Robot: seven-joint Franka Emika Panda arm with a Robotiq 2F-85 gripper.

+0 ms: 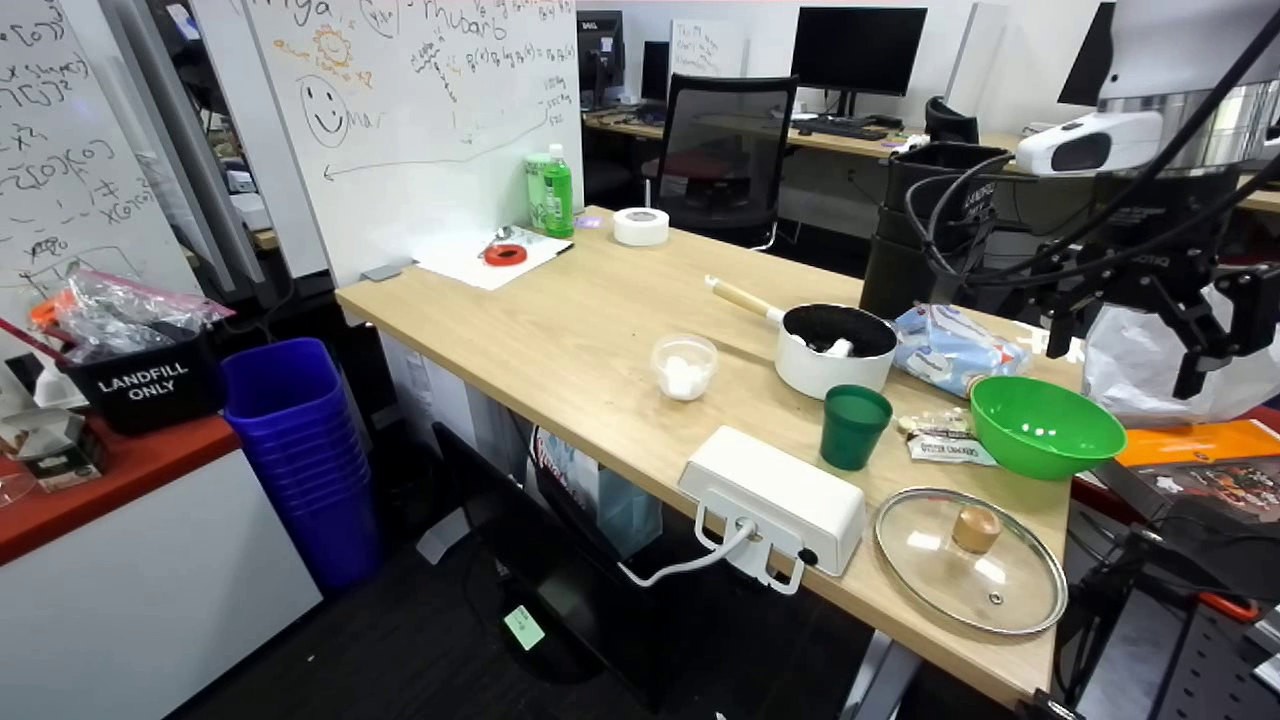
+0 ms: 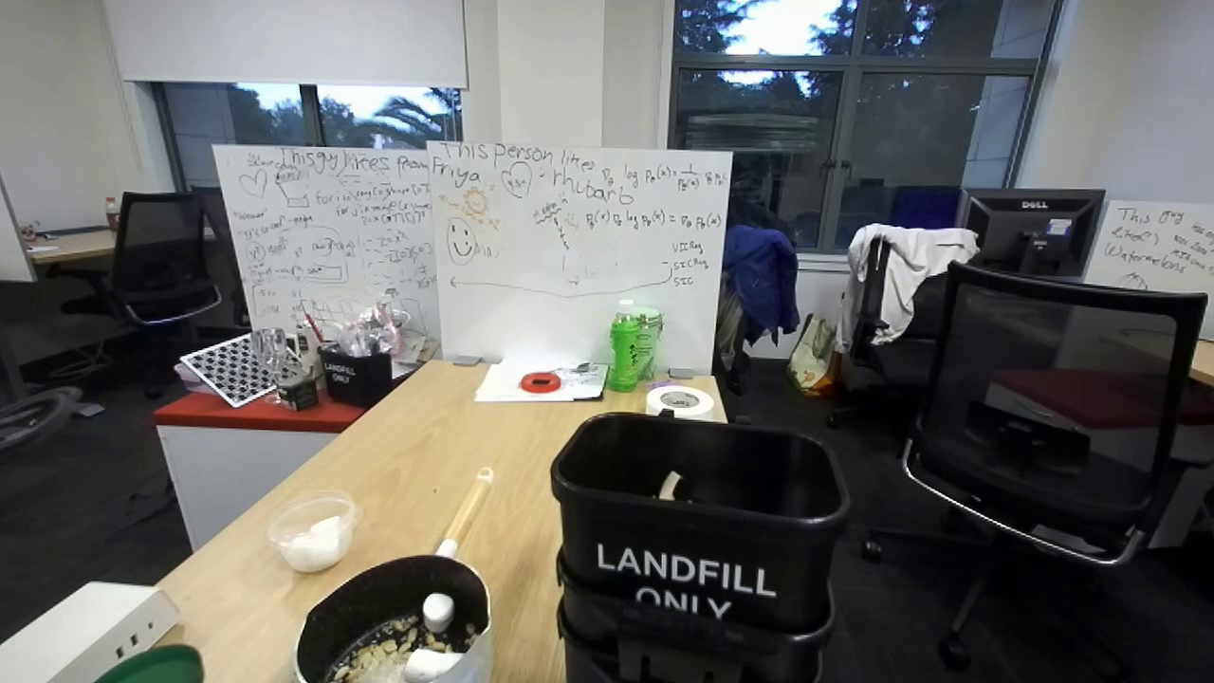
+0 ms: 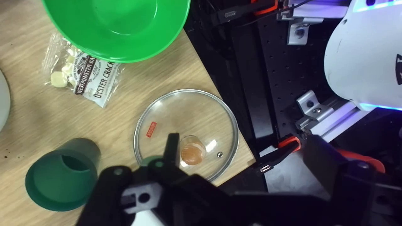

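Observation:
My gripper hangs open in the air at the right of exterior view 1, above and behind the green bowl, with nothing between its fingers. On the near table corner lies a glass lid with a wooden knob; the wrist view looks down on it, one dark finger overlapping its image. The white pot stands uncovered, its handle toward the whiteboard. White pieces and pale bits show inside the pot. A dark green cup stands upright between the pot and the lid.
A cracker packet lies beside the bowl. Near the table's edge stand a white power box and a clear tub of white pieces. Stacked black bins rise behind the pot. The table's far half is mostly clear.

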